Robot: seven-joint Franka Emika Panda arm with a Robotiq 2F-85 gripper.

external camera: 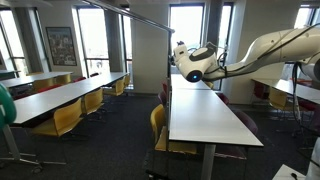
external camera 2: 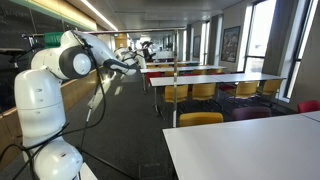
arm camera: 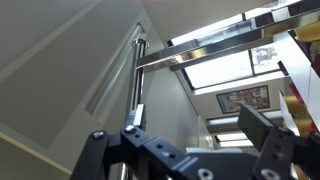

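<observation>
My gripper stands open in the wrist view, its dark fingers [arm camera: 262, 134] spread at the bottom, with nothing seen held between them. In exterior view 1 the arm reaches in from the right, and the gripper [external camera: 179, 49] is small near the top of the thin upright post. A metal rod [external camera: 125, 12] slopes overhead to that post. The wrist view shows a slim metal pole [arm camera: 138, 75] left of centre. In exterior view 2 the gripper [external camera 2: 146, 44] is far off and small. No hanger shows in the current frames.
A long white table [external camera: 208, 118] stretches below the arm, its visible top bare. Yellow chairs [external camera: 66, 118] stand along other tables to the left. Something green [external camera 2: 54, 40] sits around the rod near the arm's base. Open floor [external camera 2: 125, 120] lies beside the base.
</observation>
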